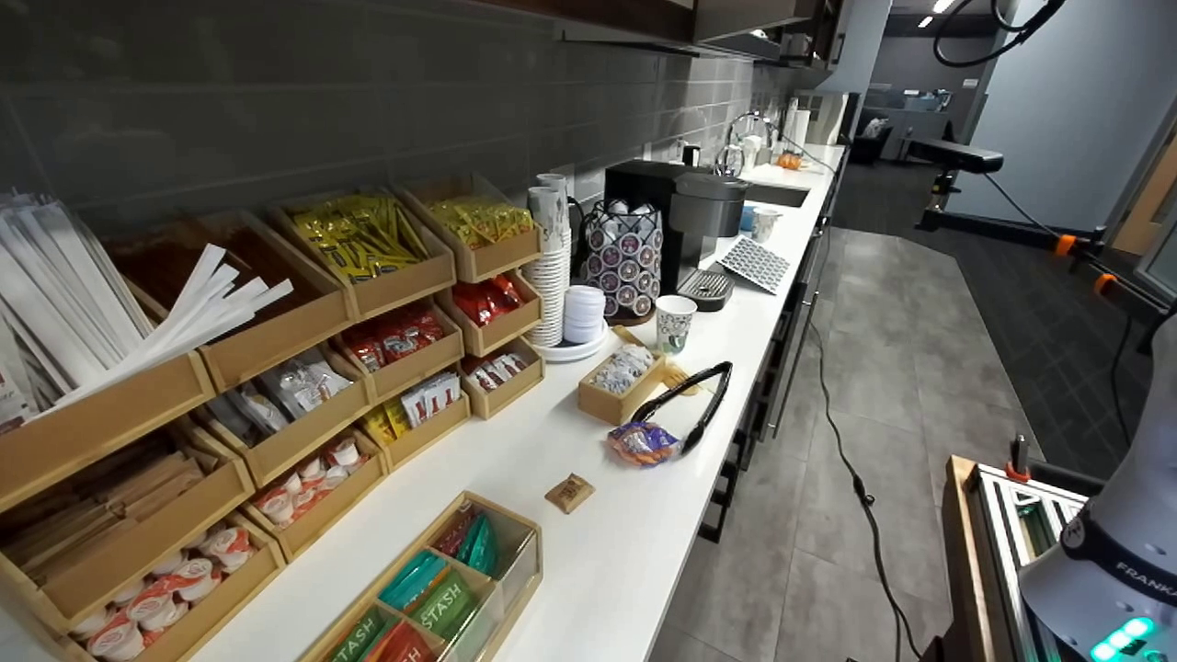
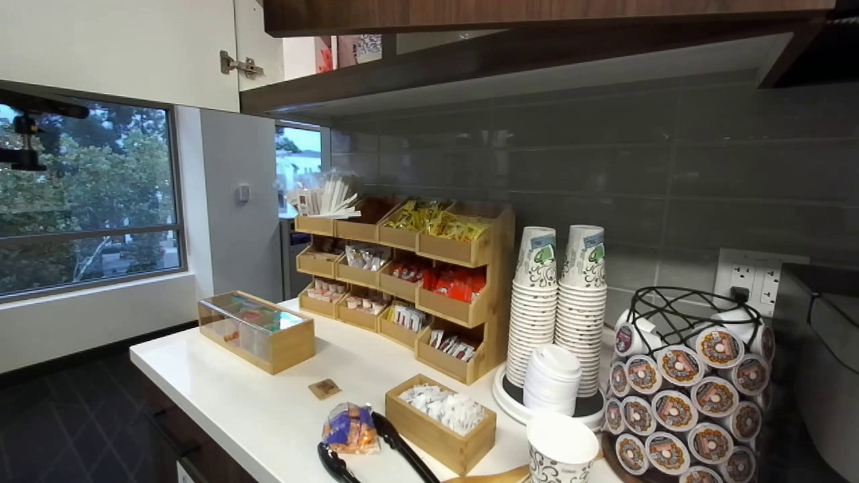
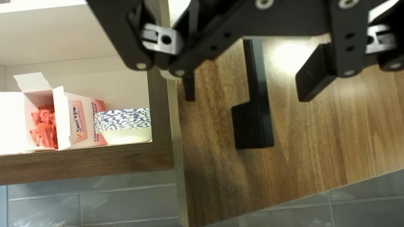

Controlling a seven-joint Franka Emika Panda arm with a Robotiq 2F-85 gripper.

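Observation:
In the wrist view my gripper stands open in front of a wooden cabinet door (image 3: 318, 155). A black handle (image 3: 252, 128) on that door shows between the two separated fingers, and its lower end reaches below the fingertips. Nothing is gripped; whether either finger touches the handle cannot be told. In exterior view 1 only the lower part of my arm (image 1: 1125, 519) appears at the right edge, and neither exterior view includes the gripper.
Left of the door, an open cabinet shelf (image 3: 125, 160) holds a Sweet'N Low box (image 3: 81, 121) and stacked bowls (image 3: 125, 126). Below, the counter carries condiment bins (image 2: 451, 310), a tea box (image 2: 290, 342), black tongs (image 2: 402, 447) and cups (image 2: 556, 314). Bare counter surrounds the brown packet (image 2: 325, 389).

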